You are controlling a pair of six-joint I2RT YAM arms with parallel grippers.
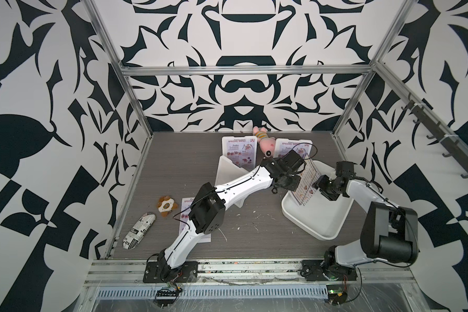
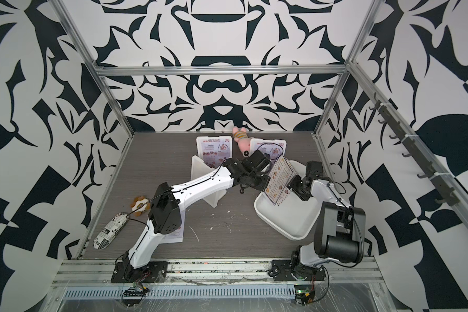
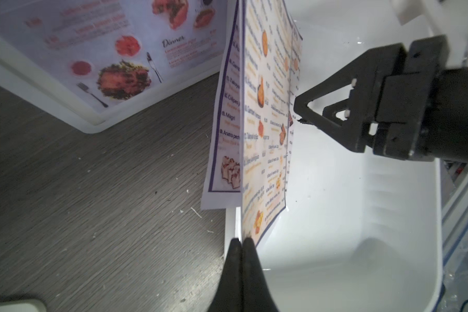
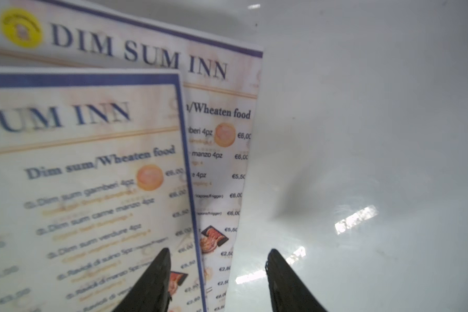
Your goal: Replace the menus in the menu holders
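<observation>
Dim Sum Inn menu sheets stand tilted over the white tray. My left gripper is shut at their lower edge, the front sheet's bottom corner at its fingertips. My right gripper is part open beside the sheets' right edge, nothing seen held between its fingers. Two white holders with Special Menu sheets stand at the back. A white empty-looking holder is in the middle, partly behind the left arm. Another menu sheet lies at front left, partly hidden.
A pink plush toy sits between the back holders. A brown-and-white plush and a newspaper-print bundle lie at left. The front middle of the table is largely clear.
</observation>
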